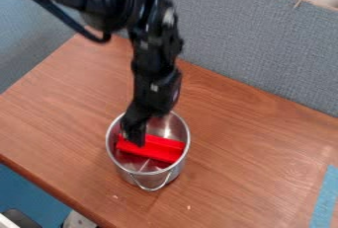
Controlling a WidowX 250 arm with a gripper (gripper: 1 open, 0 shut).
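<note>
A silver metal bucket (161,178) stands on the wooden table, holding a red rectangular object (152,149) lying crosswise inside. My black gripper (133,133) reaches down from above into the back left of the bucket, over the left end of the red object. Its fingertips are dark and partly hidden, and whether they touch the red object is unclear.
The wooden table (251,163) is clear around the bucket. A grey padded wall (264,44) runs along the back, and the table's left front edge drops to a blue surface. A light blue strip lies at the right.
</note>
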